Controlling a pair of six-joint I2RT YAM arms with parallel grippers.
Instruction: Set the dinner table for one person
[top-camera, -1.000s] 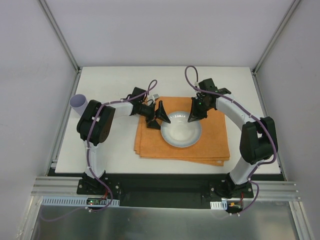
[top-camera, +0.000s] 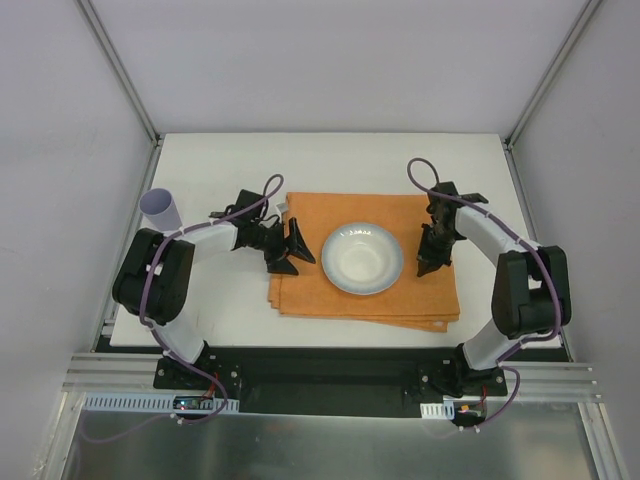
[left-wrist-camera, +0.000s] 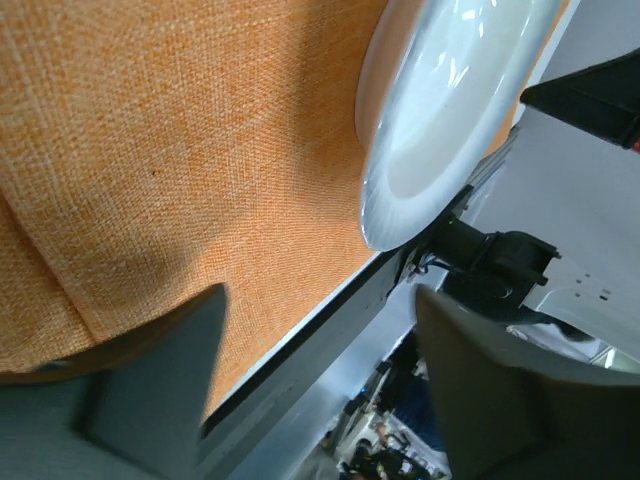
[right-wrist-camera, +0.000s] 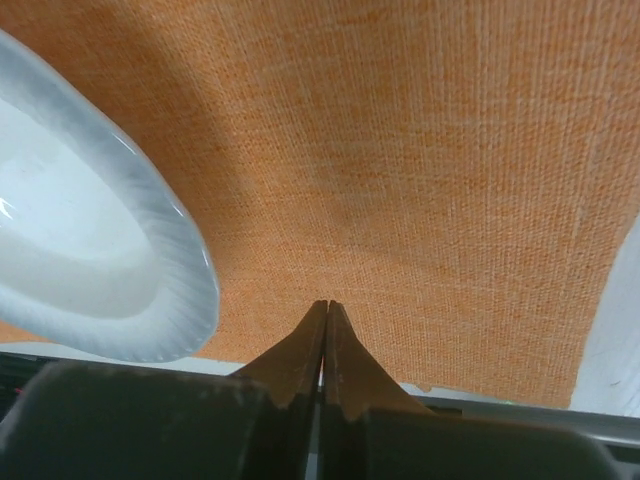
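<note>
A white plate (top-camera: 362, 259) lies near the middle of an orange placemat (top-camera: 310, 215) in the top view. To the plate's left, above the mat, my left gripper (top-camera: 300, 258) stands open, its blurred fingers (left-wrist-camera: 480, 390) wide apart with nothing between them. My right gripper (top-camera: 425, 270) hovers over the mat on the plate's right side, apart from the rim. Its fingertips (right-wrist-camera: 318, 310) meet, and nothing shows between them. The right wrist view has the plate's edge (right-wrist-camera: 170, 260) at its left side.
A purple cup (top-camera: 160, 209) stands at the table's far left, near the left arm. A second layer of orange cloth (top-camera: 420, 324) peeks out along the mat's lower edge. The white table (top-camera: 330, 160) is bare behind the mat.
Both grippers have drawn away from the plate, the left one leftward, the right one rightward and toward the table's front. The plate stays where it was.
</note>
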